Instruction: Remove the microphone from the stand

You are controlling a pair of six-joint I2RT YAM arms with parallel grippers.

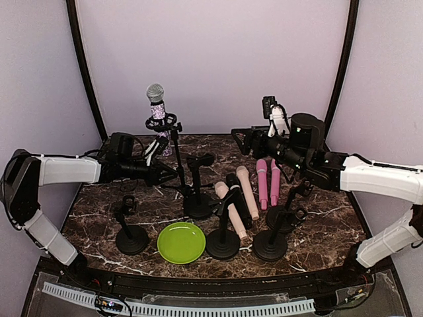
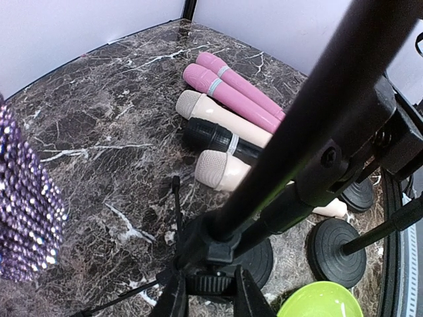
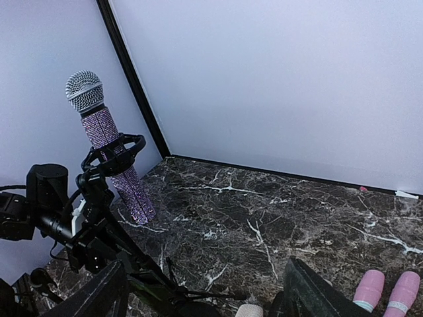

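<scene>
A sparkly microphone [image 1: 156,107] with a silver head stands upright in the holder ring of a tall black stand [image 1: 176,148], also large at the upper left of the right wrist view [image 3: 132,195]. My left gripper [image 1: 173,176] is shut on the stand's pole, below the microphone; in the left wrist view the pole [image 2: 291,119] runs up from between its fingers. My right gripper [image 1: 241,135] hangs apart on the right, above the table, its fingers spread with nothing visible between them.
Several black stands, such as one at the front left [image 1: 132,239], surround a green plate [image 1: 182,242]. Loose pink microphones [image 1: 262,181], cream ones [image 1: 246,188] and a black one lie right of centre. The back of the marble table [image 3: 218,205] has free room.
</scene>
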